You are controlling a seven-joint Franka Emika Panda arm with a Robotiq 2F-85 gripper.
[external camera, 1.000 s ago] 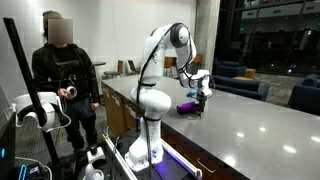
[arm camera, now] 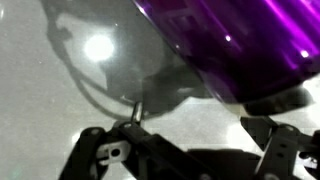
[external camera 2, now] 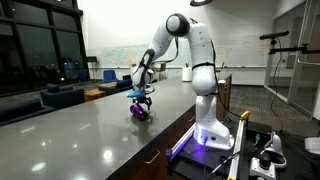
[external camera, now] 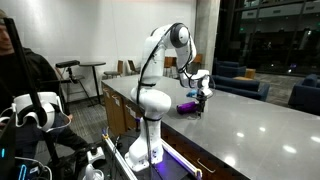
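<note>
A shiny purple object (arm camera: pixel 240 40) with a dark end fills the upper right of the wrist view. It appears as a small purple shape (external camera: pixel 187 107) on the table in exterior view 1 and beside the gripper (external camera 2: pixel 143 116) in exterior view 2. In the wrist view, the two black fingers of my gripper stand apart along the bottom, so it looks open. The purple object's dark end is close to the right finger; whether they touch cannot be told. I see nothing clearly clamped.
The grey tabletop (external camera: pixel 235 125) is broad and mostly bare. The arm's base (external camera 2: pixel 212 132) stands at the table's edge. Dark blue sofas (external camera: pixel 240 87) and other chairs are beyond the table.
The person at the left has moved mostly out of exterior view 1, uncovering a small table and chairs behind. The arm and purple object show no visible movement.
</note>
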